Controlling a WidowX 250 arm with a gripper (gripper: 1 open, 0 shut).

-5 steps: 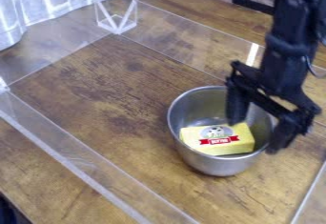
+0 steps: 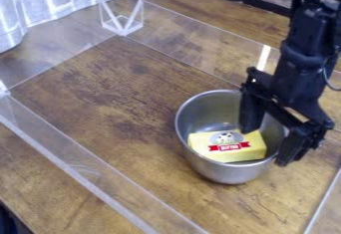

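Observation:
A steel bowl sits on the wooden table right of centre. Inside it lies a yellow block with a red label, like a butter pack. My black gripper hangs over the bowl's right side with its fingers open, the left finger inside the rim above the block, the other near the right rim. Nothing shows held between them.
Clear plastic walls border the work area on the left, back and right. A small clear stand is at the back left, near a white curtain. The table's left half is bare.
My gripper was blurred in motion a second ago and has shifted slightly down over the bowl since. The bowl and block have stayed in place.

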